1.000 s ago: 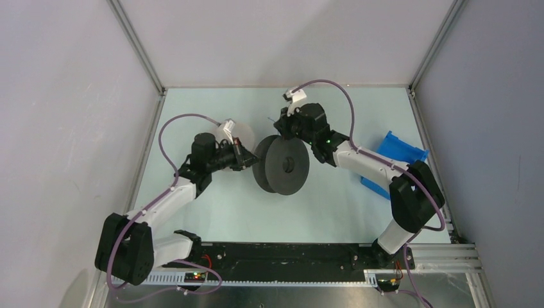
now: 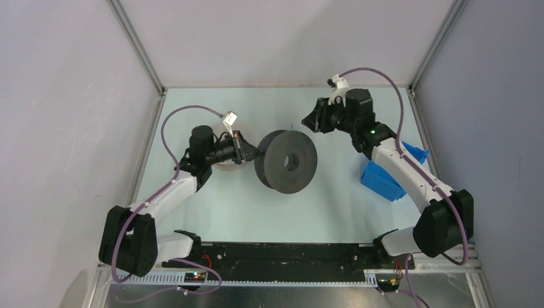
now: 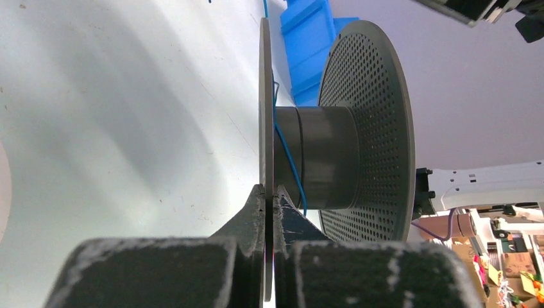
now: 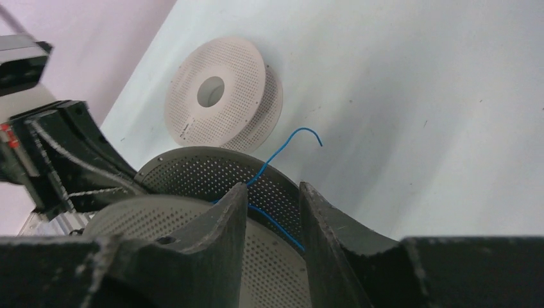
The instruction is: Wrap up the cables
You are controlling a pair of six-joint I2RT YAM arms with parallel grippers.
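Note:
A dark perforated spool [image 2: 301, 167] stands upright at the table's middle. My left gripper is shut on the rim of its near flange. A blue cable lies over the hub; in the right wrist view its loose bent end [image 4: 282, 147] rises above the spool. My right gripper [image 2: 308, 122] is above and right of the spool, apart from it, fingers parted with nothing seen held between them.
A pale spool [image 4: 237, 96] lies flat behind my left gripper. A blue bin [image 2: 382, 183] sits at the right under my right arm. The table's back and front middle are clear.
My right gripper has risen away from the spool toward the upper right. The spool and my left gripper have shifted slightly right and up in the top view.

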